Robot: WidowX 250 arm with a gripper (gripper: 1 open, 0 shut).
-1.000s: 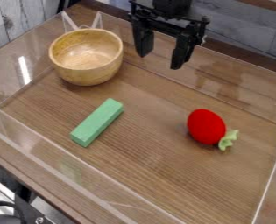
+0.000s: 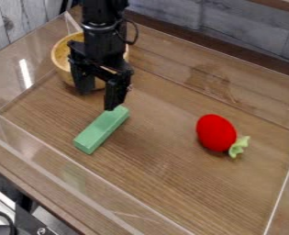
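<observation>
My black gripper (image 2: 94, 90) stands at the upper left, in front of a yellow-tan bowl (image 2: 73, 46), which it partly hides. It appears open, though its fingers are dark and small. Below it a light green oblong block (image 2: 103, 129) lies slanted on the wooden table, apart from the gripper. On the right lies a red rounded object (image 2: 216, 131) with a pale green part (image 2: 239, 145) at its lower right end.
The wooden table (image 2: 208, 55) is bare across the upper right, the middle and the front. A dark cable shows at the bottom left corner.
My gripper has moved from the upper right of centre leftward and down, to in front of the bowl. The block, bowl and red object look unmoved.
</observation>
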